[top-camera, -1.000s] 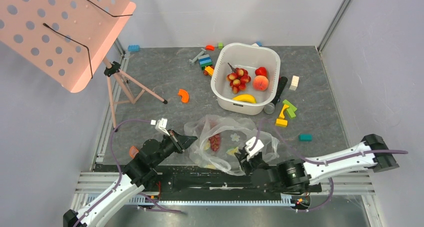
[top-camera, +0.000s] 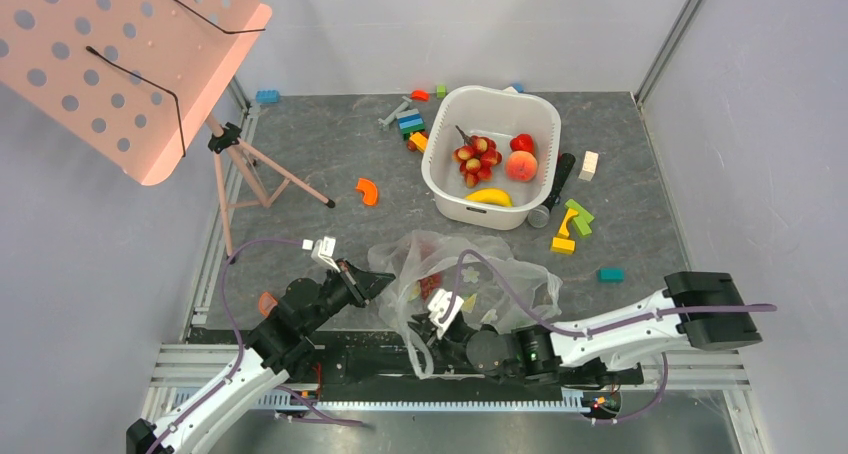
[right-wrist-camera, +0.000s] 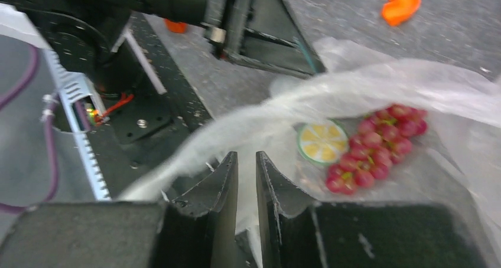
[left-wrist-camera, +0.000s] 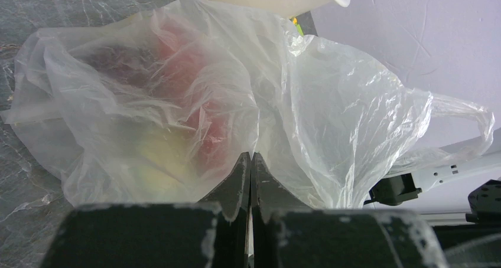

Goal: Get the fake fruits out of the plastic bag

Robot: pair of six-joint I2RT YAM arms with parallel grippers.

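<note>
The clear plastic bag (top-camera: 515, 279) lies crumpled at the front of the table. Inside it the right wrist view shows red grapes (right-wrist-camera: 378, 150) and a citrus slice (right-wrist-camera: 323, 142); in the left wrist view they are blurred pink and yellow behind plastic (left-wrist-camera: 106, 91). My left gripper (top-camera: 372, 282) is shut at the bag's left side, nothing visible held between its fingers. My right gripper is shut at the bag's near side, with whitish plastic at its fingers; how much it grips is hard to tell.
A white basket (top-camera: 450, 204) holding grapes, banana, peach and a red fruit stands behind the bag. Loose blocks (top-camera: 610, 275) and a dark cylindrical object (top-camera: 556, 184) lie around it. A pink perforated stand (top-camera: 150, 144) occupies the left.
My right arm has moved left and toward the front edge, and the bag's near part has shifted that way with it. The left arm is still.
</note>
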